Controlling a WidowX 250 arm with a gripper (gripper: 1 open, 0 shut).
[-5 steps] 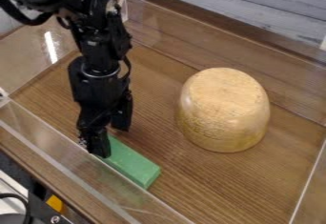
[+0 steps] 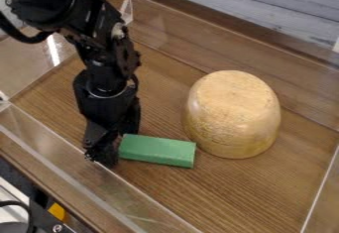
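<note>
The black gripper [image 2: 111,138] reaches down from the top left to the near left part of the wooden surface. A green rectangular block [image 2: 158,151] lies flat just right of its fingertips, its left end next to or partly behind them. Whether the fingers grip the block is unclear. A large pale yellow, cheese-like round object [image 2: 233,114] sits to the right, behind the block.
A clear low rim [image 2: 74,166] runs along the near left edge. The wooden surface [image 2: 249,192] is free at the front right and across the back. A pale plank surface lies beyond the back edge.
The green block has swung from pointing toward the front right to lying more crosswise, its right end now farther back and right. The gripper has shifted slightly.
</note>
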